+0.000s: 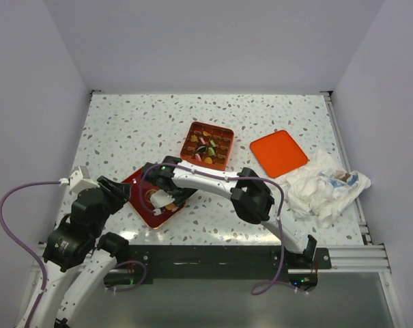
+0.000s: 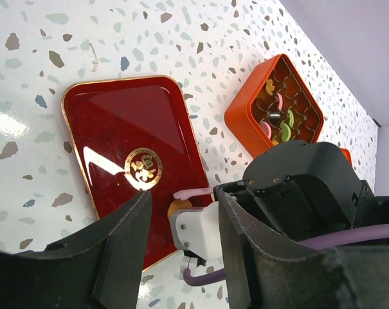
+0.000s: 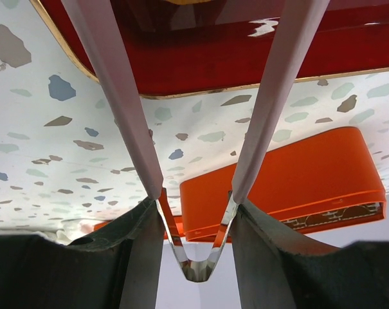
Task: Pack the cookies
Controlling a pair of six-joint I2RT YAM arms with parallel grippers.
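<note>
A dark red tray (image 2: 117,122) with a gold emblem lies at the left of the table; a yellow cookie (image 2: 176,206) is on it, partly behind my right gripper. The orange compartment box (image 1: 207,128) at the back holds several coloured cookies. My right gripper is low over the red tray, holding pink tongs that are part open with nothing visible between their tips at this angle. My left gripper hangs to the left of the tray, its black fingers apart, nothing held.
An orange lid (image 1: 278,154) lies at the right of the box, and a crumpled white bag (image 1: 315,193) at the front right. The back of the table is otherwise clear.
</note>
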